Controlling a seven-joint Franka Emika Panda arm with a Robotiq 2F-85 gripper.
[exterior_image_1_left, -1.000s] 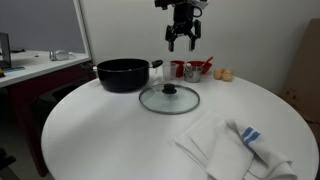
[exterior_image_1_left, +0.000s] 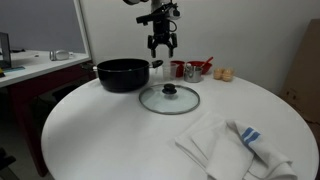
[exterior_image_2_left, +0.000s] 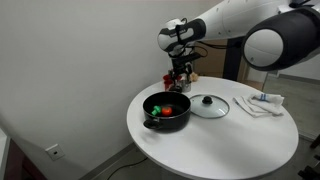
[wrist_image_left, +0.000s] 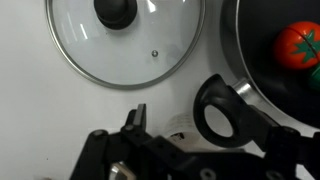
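Note:
My gripper (exterior_image_1_left: 162, 51) stands open above the back of the round white table, with nothing between its fingers. A black pot (exterior_image_1_left: 123, 74) is just left of it, its loop handle (wrist_image_left: 214, 112) below the fingers in the wrist view. Inside the pot lie a red tomato (exterior_image_2_left: 168, 111) and something green (exterior_image_2_left: 156, 109). A glass lid (exterior_image_1_left: 181, 101) with a black knob (exterior_image_1_left: 169, 89) rests flat on the table beside the pot. Behind the handle stand a clear cup (exterior_image_1_left: 168, 71) and a metal cup (exterior_image_1_left: 193, 73), partly hidden by the gripper in exterior view 2.
Red containers (exterior_image_1_left: 203, 66) and several brownish round items (exterior_image_1_left: 224, 75) sit at the table's back edge. A white cloth (exterior_image_1_left: 226, 147) with a blue stripe lies at front right. The table's front left is bare. A desk (exterior_image_1_left: 38, 66) stands off to the left.
In exterior view 1, my gripper has moved left and slightly down, from above the cups toward the pot's handle. The pot, lid and cloth have stayed put.

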